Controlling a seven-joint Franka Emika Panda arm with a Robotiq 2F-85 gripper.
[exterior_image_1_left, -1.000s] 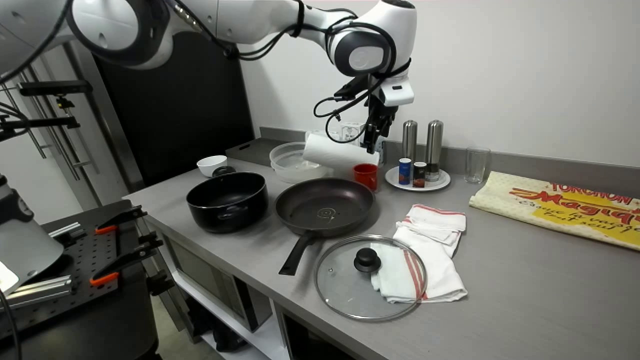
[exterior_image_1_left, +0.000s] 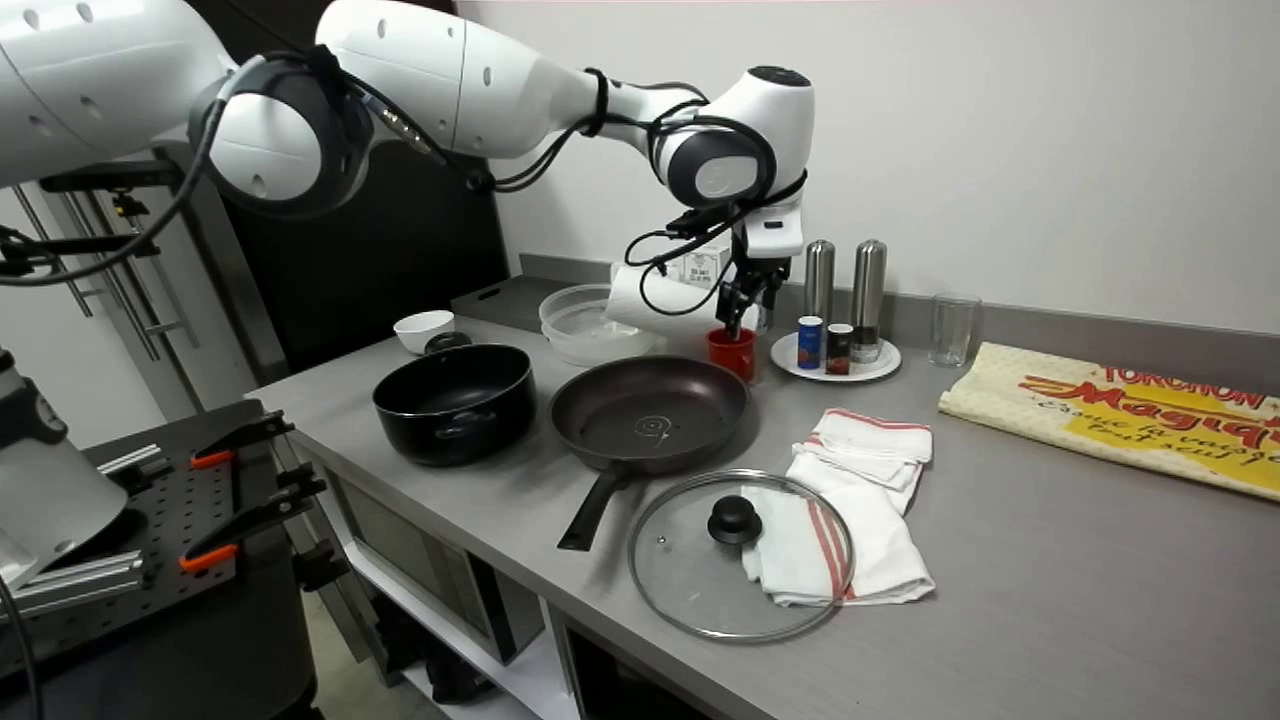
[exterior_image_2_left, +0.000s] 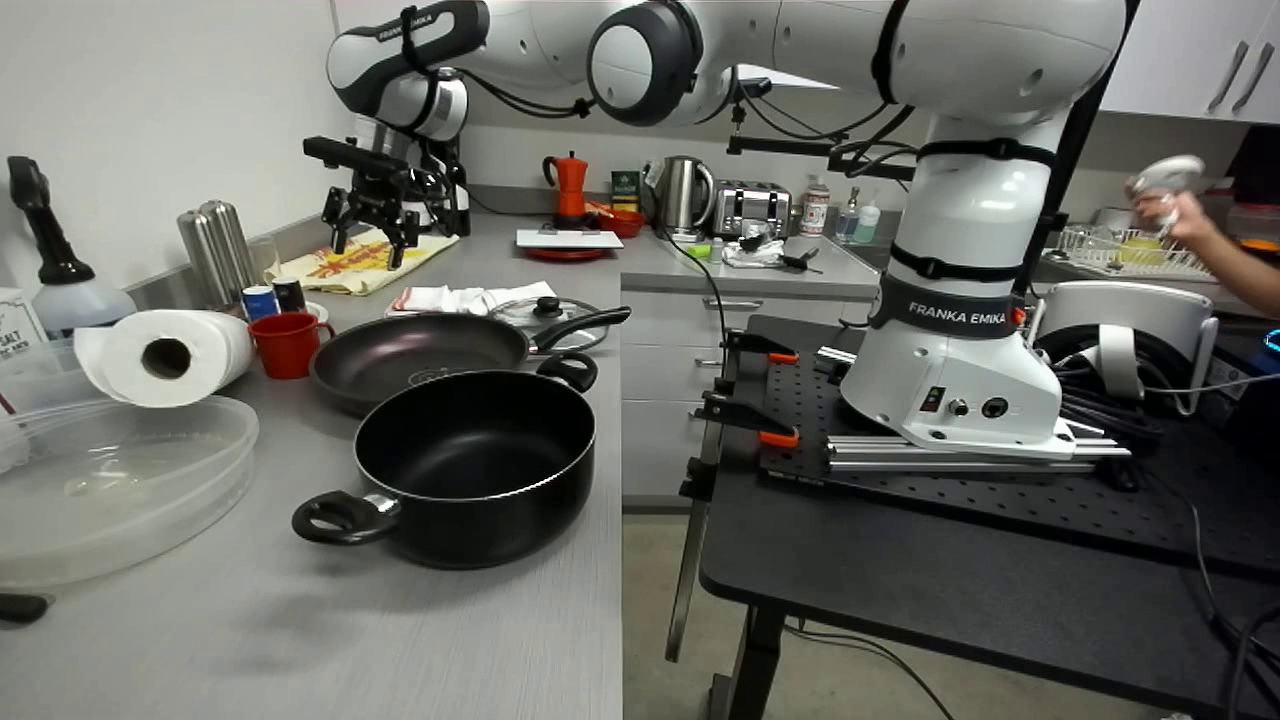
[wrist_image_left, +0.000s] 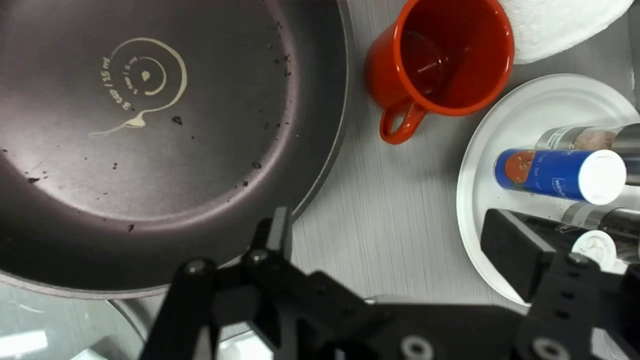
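My gripper is open, its two fingers wide apart with bare counter between them. In the wrist view, the left finger (wrist_image_left: 277, 231) overlaps the rim of the black frying pan (wrist_image_left: 228, 150); the right finger (wrist_image_left: 513, 252) overlaps the white plate (wrist_image_left: 480, 237). A red mug (wrist_image_left: 381, 72) stands upright beyond the fingers, its handle turned toward them, and looks empty. From exterior view 1, the gripper (exterior_image_1_left: 734, 322) appears in line with the mug (exterior_image_1_left: 732, 355). Exterior view 2 shows the gripper (exterior_image_2_left: 368, 240) raised above the counter.
The plate carries a blue shaker (wrist_image_left: 552, 173), a dark shaker and steel mills. A paper towel roll (exterior_image_1_left: 672, 302) lies behind the mug. A black pot (exterior_image_1_left: 456, 402), glass lid (exterior_image_1_left: 684, 576) and white towel (exterior_image_1_left: 882, 528) lie nearby. The counter's right front is clear.
The arm has come down, bringing my gripper lower toward the mug's level in exterior view 1, and slightly left. The things on the counter have not moved.
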